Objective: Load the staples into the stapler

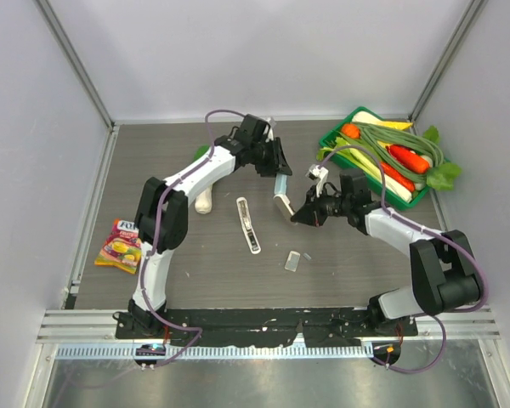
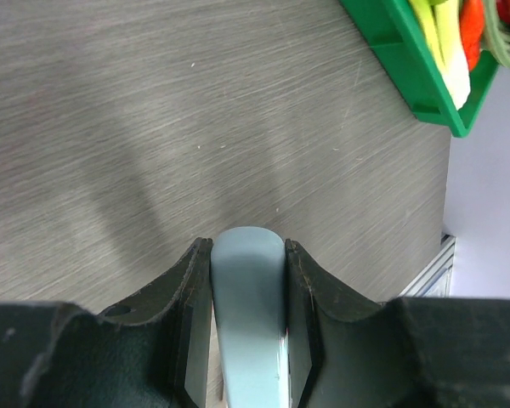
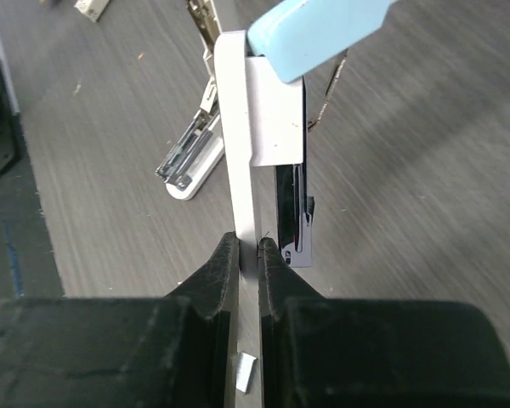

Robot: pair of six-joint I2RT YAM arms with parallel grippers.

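Observation:
A light-blue and white stapler [image 1: 280, 184] is held above the table between my two arms, its parts swung apart. My left gripper is shut on the light-blue part, which also shows at the top of the right wrist view. In that view the long white part [image 3: 235, 127] runs down between the fingertips of my right gripper, which touch it on both sides. Beside it hangs a dark, narrow stapler part [image 3: 294, 212]. On the table lies a small pale rectangular block [image 1: 292, 261], perhaps staples, with a tiny clear piece [image 1: 307, 256] beside it.
Left of the stapler lies a long white item with metal inside [image 1: 248, 225]. A green basket of vegetables [image 1: 412, 200] stands at the back right. A snack bag [image 1: 119, 246] and a white-and-green vegetable [image 1: 203, 200] are on the left. The front middle is mostly clear.

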